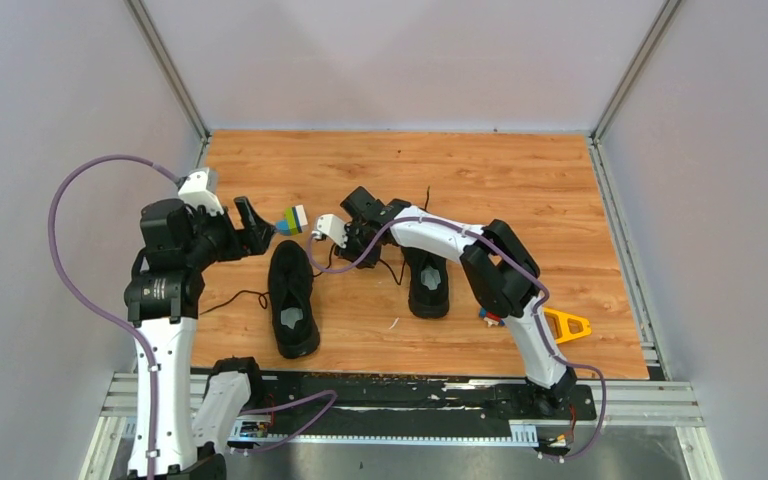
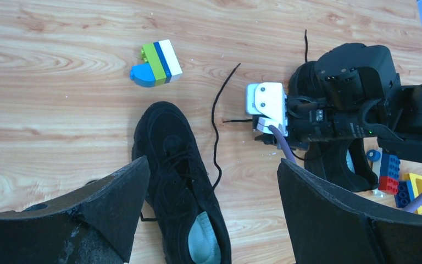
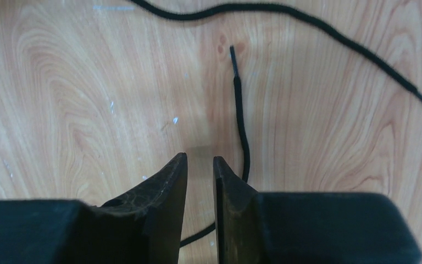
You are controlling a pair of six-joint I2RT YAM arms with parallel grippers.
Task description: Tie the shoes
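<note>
Two black shoes lie on the table, toes toward the back: the left shoe [image 1: 293, 300] and the right shoe [image 1: 428, 285], partly hidden by my right arm. The left shoe's lace [image 2: 215, 124] runs free over the wood on its right side. In the right wrist view a lace end [image 3: 239, 104] passes behind the right finger of my right gripper, whose fingers stand a little apart with the black lace crossing the gap between them. My left gripper is wide open and empty, up and left of the left shoe in the top view.
Stacked toy bricks [image 1: 294, 220] sit just beyond the left shoe's toe. More bricks and a yellow piece [image 1: 566, 325] lie at the right front. The back of the table is clear.
</note>
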